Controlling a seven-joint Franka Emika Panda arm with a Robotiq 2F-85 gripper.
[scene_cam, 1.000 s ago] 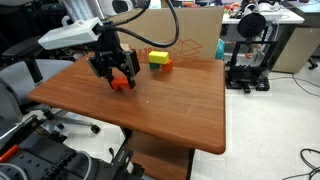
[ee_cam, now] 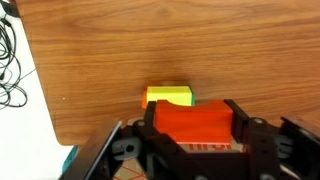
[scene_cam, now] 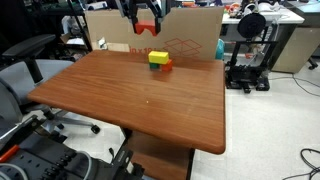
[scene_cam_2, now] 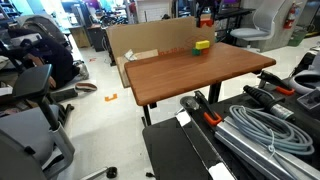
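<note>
An orange-red block is gripped in my gripper, which is shut on it; in exterior view 1 the same block hangs in the air at the back of the table. Lower down, a yellow block lies on top of red and green pieces. From the wrist, the yellow block shows just beyond the held block, which hides part of the stack. In exterior view 2 the yellow block stands near the table's far edge, with the held block above it.
The wooden table is bare in front of the stack. A cardboard panel with red drawn lines stands upright along the back edge, close behind the blocks.
The gripper has carried the orange-red block up and back from low over the table's middle to above the stack. The stack itself has not moved.
</note>
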